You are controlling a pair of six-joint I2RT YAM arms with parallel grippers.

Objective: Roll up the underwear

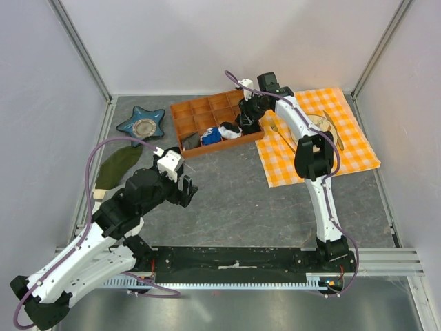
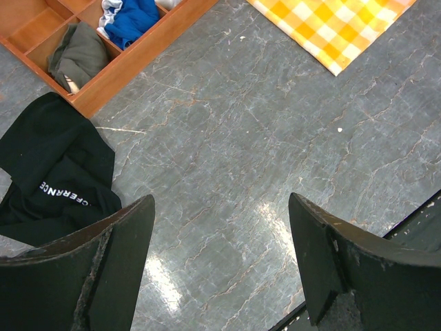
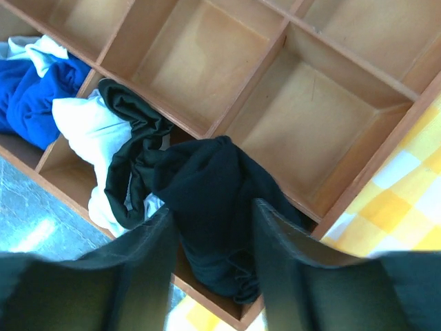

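A black rolled garment [image 3: 213, 200] fills the front corner compartment of the wooden divided box [image 1: 220, 145]. Over it, my right gripper is part open, its fingers [image 3: 141, 258] to either side of the cloth; a firm grip does not show. Another black piece of underwear [image 2: 65, 165] with white lettering lies loosely folded on the grey table, against the box's left corner. My left gripper stands open above the bare table, right of that garment, and holds nothing.
Grey, blue [image 2: 131, 21] and white [image 3: 86, 127] rolled garments sit in the other front compartments; the rear ones are empty. An orange checked cloth [image 1: 279, 169] with plate and cutlery lies right, a blue star-shaped dish [image 1: 157, 123] back left. The table's middle is clear.
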